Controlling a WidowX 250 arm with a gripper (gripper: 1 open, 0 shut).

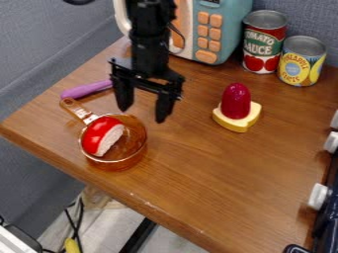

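The black gripper (145, 99) hangs over the wooden table with its two fingers spread apart and nothing seen between them. Below it to the left, a red and white object (102, 133) rests in a copper pan (117, 161). To the right, a red oblong object (235, 100) stands on a pale yellow piece (238, 123). A purple stick-like object (85, 90) lies at the left, behind the pan's handle.
A teal microwave (207, 30) stands at the back, beside a red can (262, 49) and a yellow can (301, 66). A dark appliance (323, 212) is at the right edge. The table's middle and front right are clear.
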